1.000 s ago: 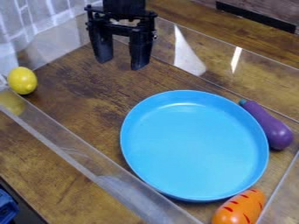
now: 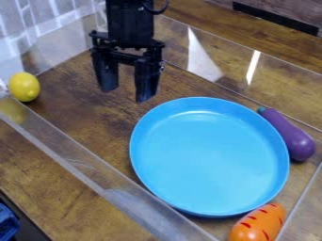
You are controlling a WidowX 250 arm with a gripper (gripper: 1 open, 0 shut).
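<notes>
My black gripper (image 2: 126,73) hangs over the wooden floor at the upper middle, its two fingers spread apart with nothing between them. In front of it to the right sits a large light blue plate (image 2: 208,152). A yellow lemon-like object (image 2: 24,87) rests at the left edge, a purple eggplant (image 2: 287,134) lies right of the plate, and an orange carrot (image 2: 257,223) lies at the lower right.
A clear plastic wall (image 2: 70,155) runs along the near left, with others at the back and right. Bare wood lies left of the plate and under the gripper. A dark blue object (image 2: 13,226) shows at the lower left corner.
My gripper has moved down in the view, toward the plate, staying open. The objects around it have not moved.
</notes>
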